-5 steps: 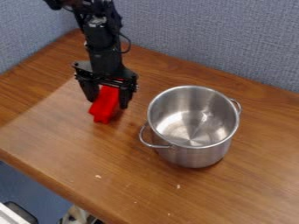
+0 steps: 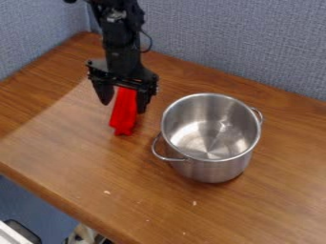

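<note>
My black gripper (image 2: 122, 88) is lowered from the top centre-left over a red block (image 2: 122, 116), with its two fingers apart, one on each side of the block's upper end. The block lies lengthwise on the wooden table, partly hidden under the gripper; whether the fingers touch it cannot be told. To the right stands a large steel pot (image 2: 211, 138) with loop handles, empty inside.
The wooden table (image 2: 90, 162) is clear in front of and left of the block and to the right of the pot. Its near left edge drops to the floor; a grey padded wall (image 2: 242, 43) runs along the back.
The gripper has moved slightly right and up in the view. The red block has shifted right and now points more straight toward the front.
</note>
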